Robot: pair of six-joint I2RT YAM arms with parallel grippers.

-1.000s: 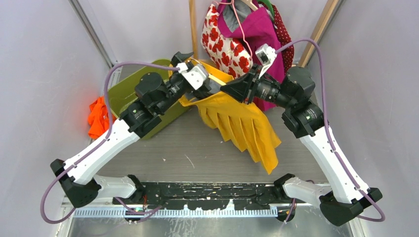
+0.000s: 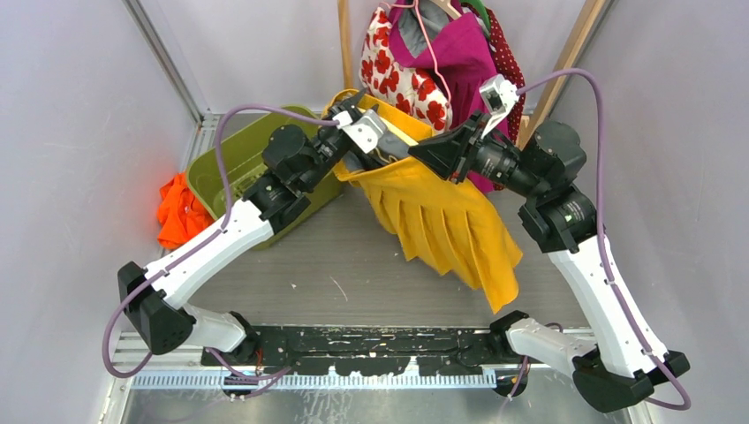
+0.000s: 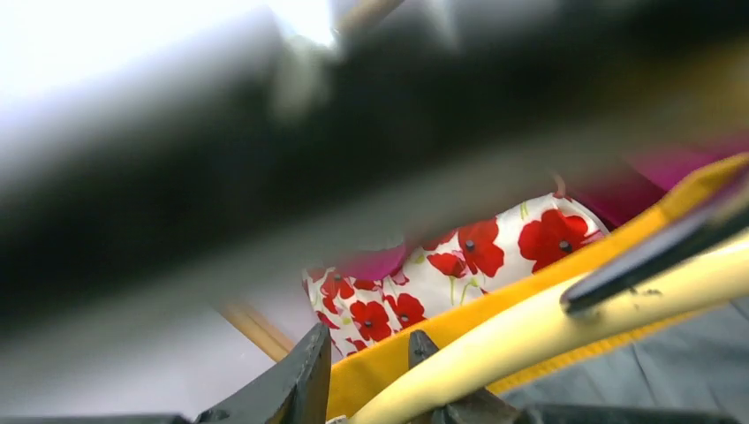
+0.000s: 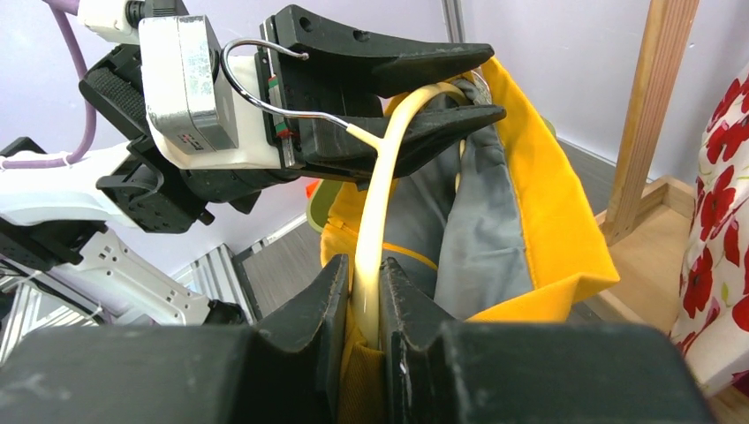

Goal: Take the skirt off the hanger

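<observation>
A yellow-orange skirt (image 2: 442, 212) with a grey lining (image 4: 486, 221) hangs from a pale yellow hanger (image 4: 382, 185). My right gripper is shut on the hanger's bar, with yellow cloth bunched just below its fingertips. My left gripper is at the skirt's waist opening, its two fingers apart. The hanger's curved end runs into the gap between them, close to the yellow waistband (image 3: 366, 375). The frames do not settle whether the fingers touch the cloth. A thin metal hook (image 4: 291, 113) rises from the hanger.
Behind the skirt hang a poppy-print garment (image 2: 402, 75) and a magenta garment (image 2: 459, 53) on a wooden rack (image 2: 346, 40). A green bin (image 2: 205, 181) stands at the left beside orange cloth (image 2: 179, 212). The grey floor (image 2: 327, 265) is clear in front.
My right gripper has moved a little to the right, and the skirt has swung right with it. The left gripper has shifted right and the waist opening has changed shape.
</observation>
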